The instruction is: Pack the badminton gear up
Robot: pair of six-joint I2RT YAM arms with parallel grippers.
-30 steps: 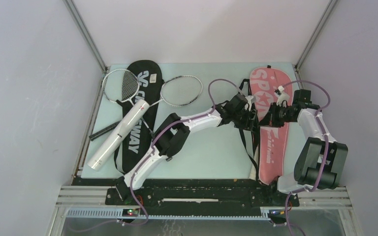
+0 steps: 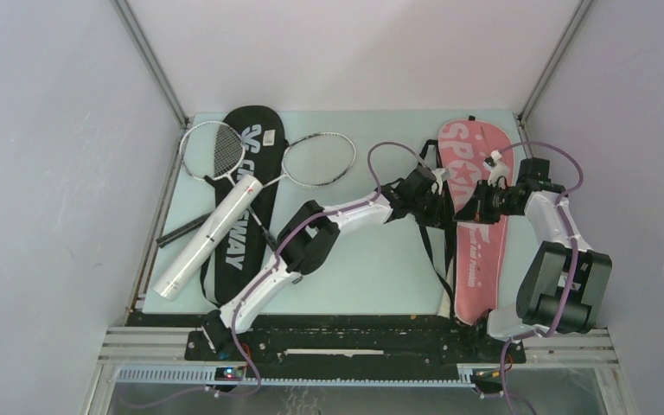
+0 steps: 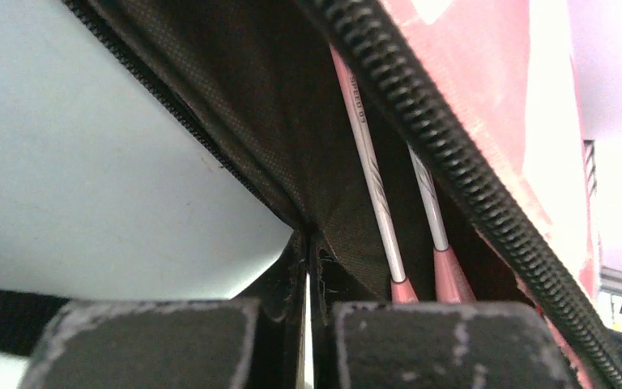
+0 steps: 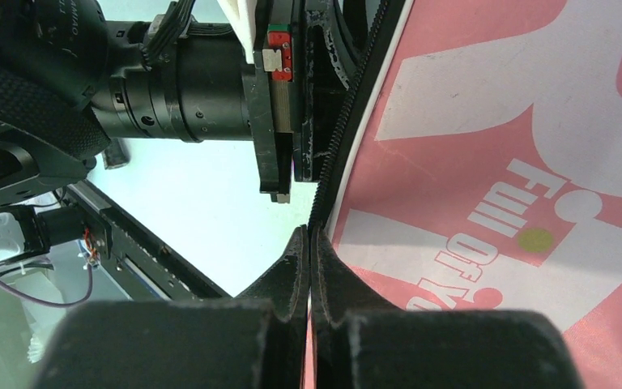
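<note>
The pink racket bag [image 2: 477, 277] lies at the right of the table, its zip side gaping in the left wrist view. Inside, two racket shafts [image 3: 370, 166] show against the black lining [image 3: 259, 97]. At the bag's left edge my left gripper is shut, the dark lower zip edge pinched at its fingertips. Facing it, my right gripper is shut on the black zip edge [image 4: 342, 130] of the pink upper flap. Most of the opening is hidden from above by the grippers.
On the left lie a black racket bag [image 2: 251, 207], a white tube [image 2: 209, 235] across it, a racket [image 2: 213, 149] and another racket [image 2: 320, 160]. A black strap [image 2: 430, 255] trails beside the pink bag. Between the bags, the table is mostly clear below my left arm.
My left arm's elbow has shifted very slightly to the right. Both grippers stay almost in place at the pink bag's edge, and the other gear has not moved.
</note>
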